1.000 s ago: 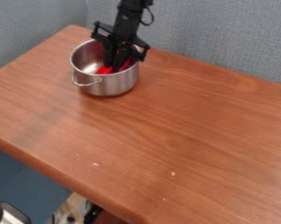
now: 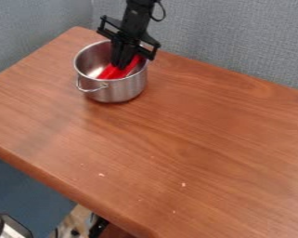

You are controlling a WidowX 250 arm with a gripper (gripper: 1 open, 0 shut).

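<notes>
A steel pot [image 2: 115, 89] with a wire handle sits toward the back left of the wooden table. A red object [image 2: 111, 72] lies inside it. My black gripper [image 2: 122, 59] reaches down from above into the pot, over the red object. Its fingertips are partly hidden, and whether anything is between them cannot be seen clearly; the gripper looks shut.
The wooden table [image 2: 200, 158] is bare to the right and in front of the pot. Grey padded walls [image 2: 238, 37] stand behind and to the left. Some cluttered items are at the lower left, beyond the table edge.
My gripper has shifted slightly within the pot, and more of the red object shows now. The pot stays where it was.
</notes>
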